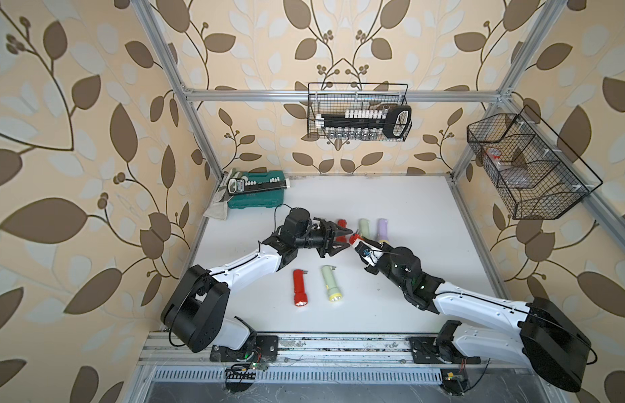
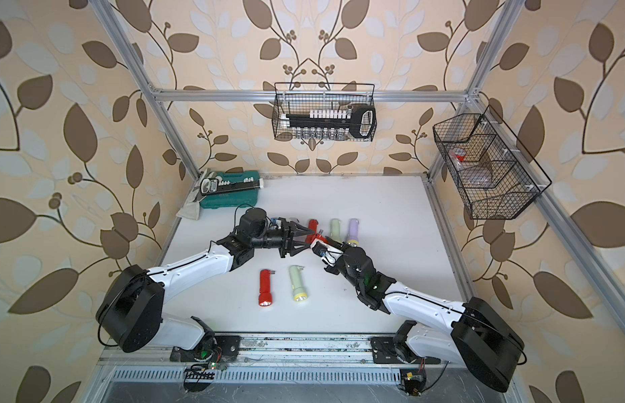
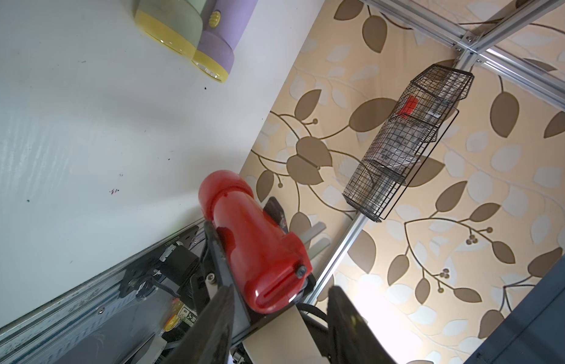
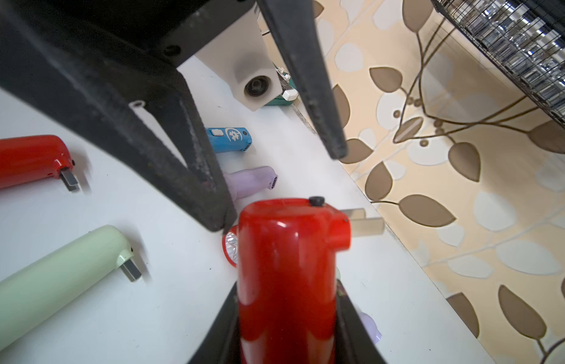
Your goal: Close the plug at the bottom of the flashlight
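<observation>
A red flashlight (image 3: 252, 236) is raised off the table, with my right gripper shut around its body. Its bottom end (image 4: 288, 212) points toward my left gripper. The folding plug's two pale prongs jut out sideways from that end; the same prongs (image 4: 367, 224) stand out to the right in the right wrist view. My left gripper (image 1: 343, 239) is partly open just off the bottom end, nothing between its fingers. One left fingertip (image 4: 221, 218) hangs close to the flashlight's edge, the other (image 4: 335, 145) higher up.
On the table's front lie another red flashlight (image 1: 299, 287) and a light green one (image 1: 331, 282). Further back are a purple flashlight (image 1: 382, 229) and a green one (image 1: 364, 228). A green case (image 1: 258, 190) sits back left. The right side of the table is clear.
</observation>
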